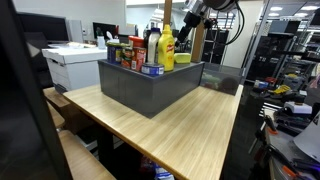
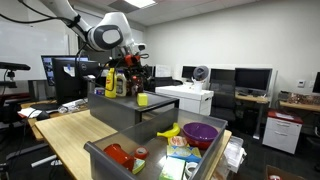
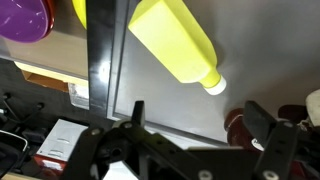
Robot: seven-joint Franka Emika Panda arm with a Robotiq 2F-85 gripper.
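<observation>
My gripper stands open, its two dark fingers wide apart with nothing between them. Ahead of them in the wrist view lies a yellow object (image 3: 178,38) with a small white tip, on a grey surface. A dark red item (image 3: 240,130) is partly hidden by the right finger. In the second exterior view, my gripper (image 2: 133,68) hangs above the grey shelf unit (image 2: 120,112), where a yellow block (image 2: 143,99) sits near the end. A tall yellow bottle (image 1: 167,45) stands among jars and cans on the shelf top.
In the lower grey bin are a purple bowl (image 2: 198,133), two red items (image 2: 120,155), a yellow banana-like item (image 2: 168,131) and several packets. The wooden tabletop (image 1: 165,130) in front of the shelf is clear.
</observation>
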